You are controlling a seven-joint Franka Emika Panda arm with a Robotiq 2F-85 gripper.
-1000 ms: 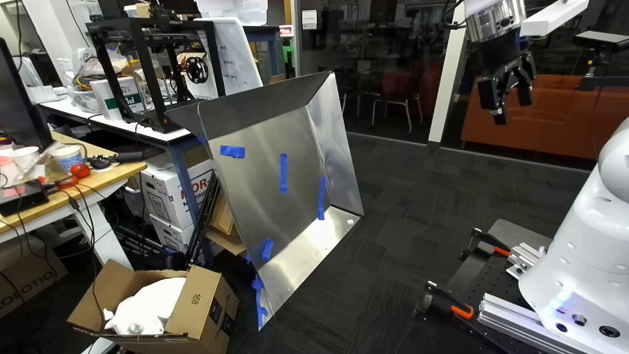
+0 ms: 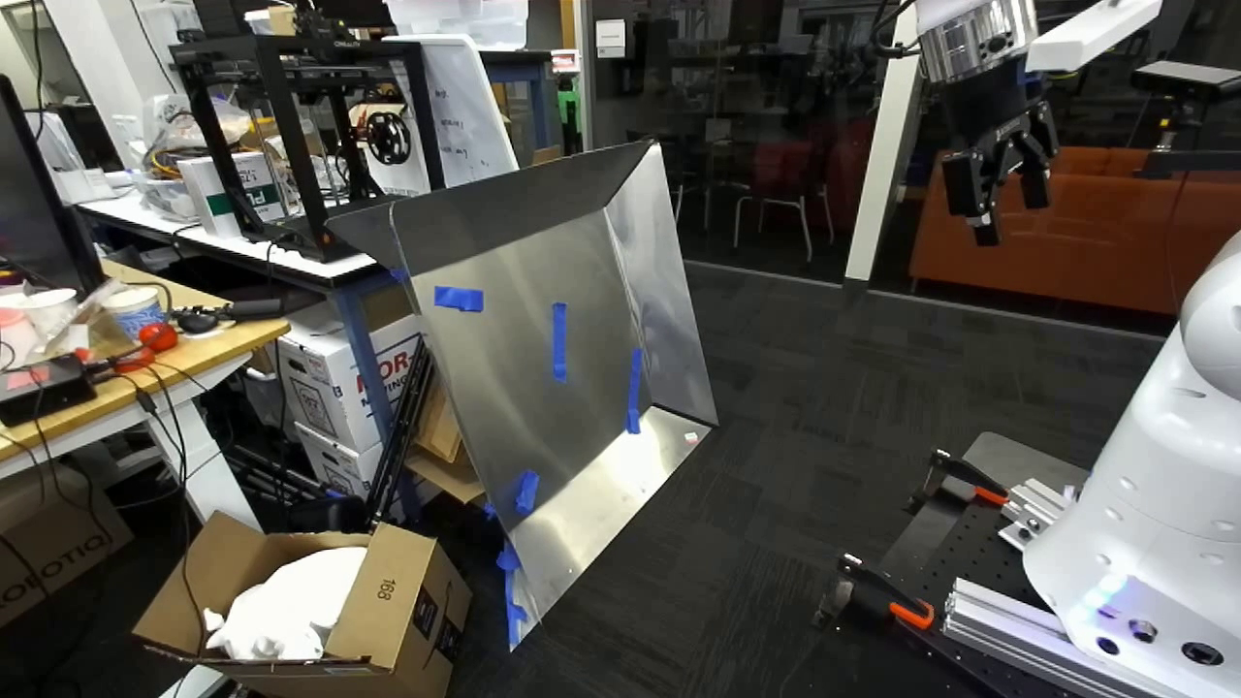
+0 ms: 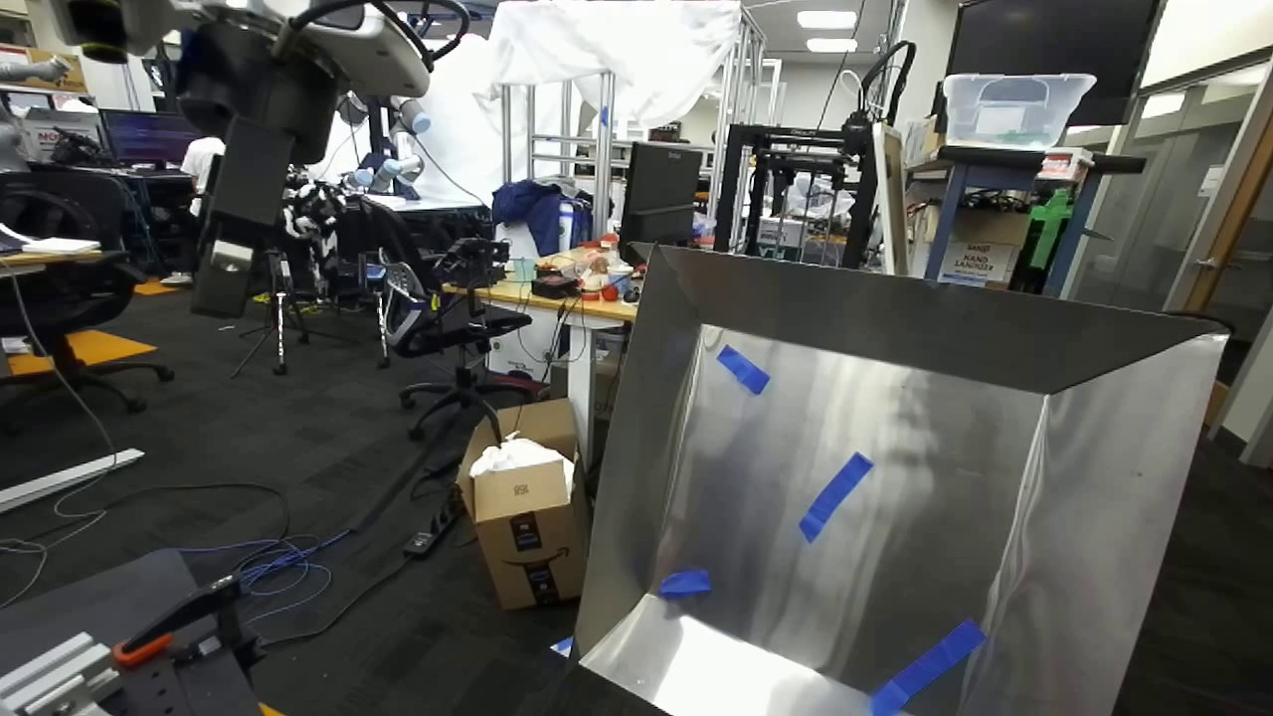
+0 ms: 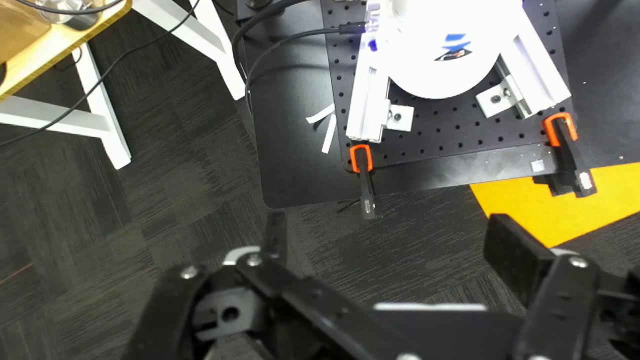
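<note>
My gripper [image 2: 1009, 221] hangs high in the air, pointing down, at the upper right of the first exterior view. Its black fingers stand wide apart in the wrist view, where the gripper has only dark floor and the mount's edge below it. Nothing is between the fingers. In the second exterior view the gripper [image 3: 227, 268] is at the upper left, seen from the side. A large metal tray [image 2: 512, 361] with strips of blue tape [image 2: 559, 342] stands tilted on its edge, well apart from the gripper; the same tray [image 3: 1110, 525] fills the right of the second exterior view.
An open cardboard box [image 2: 390, 605] holding white cloth [image 2: 297, 599] sits on the floor beside a cluttered wooden desk [image 2: 238, 337]. Orange-tipped clamps [image 4: 363, 159] grip the arm's black mounting plate [image 4: 420, 162]. Bare carpet lies between tray and mount.
</note>
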